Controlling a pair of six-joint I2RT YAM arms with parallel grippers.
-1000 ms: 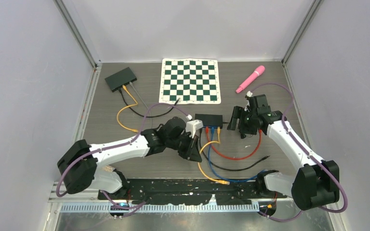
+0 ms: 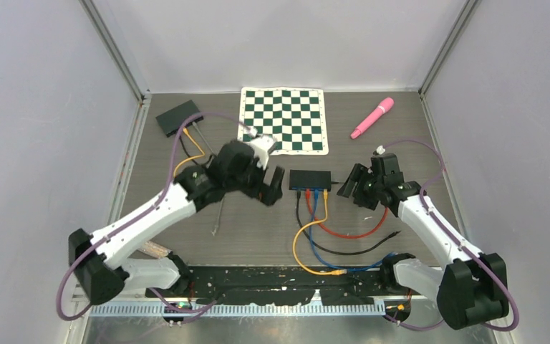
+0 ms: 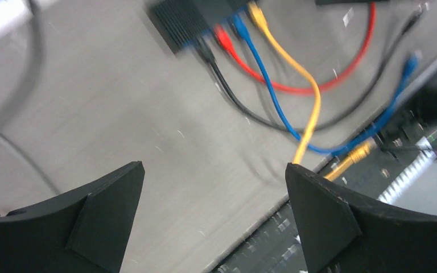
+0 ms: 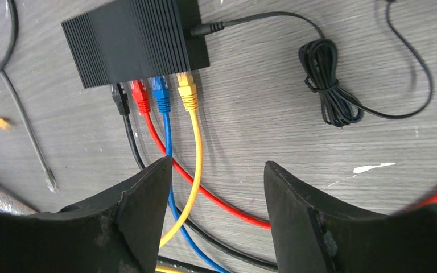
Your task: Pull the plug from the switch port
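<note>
The black switch [image 2: 310,180] sits mid-table with black, red, blue and yellow [image 4: 188,91] plugs in its front ports, seen clearly in the right wrist view [image 4: 122,42]. My left gripper [image 2: 272,186], blurred, is raised left of the switch; in its wrist view the fingers stand open with only table and cables between. My right gripper [image 2: 351,183] is just right of the switch; in its wrist view the fingertips are apart, below the plugs, with nothing held.
A second switch [image 2: 179,117] with cables lies back left, a chessboard [image 2: 282,118] at the back, a pink microphone [image 2: 372,117] back right. A coiled black power cable [image 4: 324,79] lies right of the switch.
My left gripper has risen and swung up and back-left, away from the cables near the front. My right gripper has shifted slightly.
</note>
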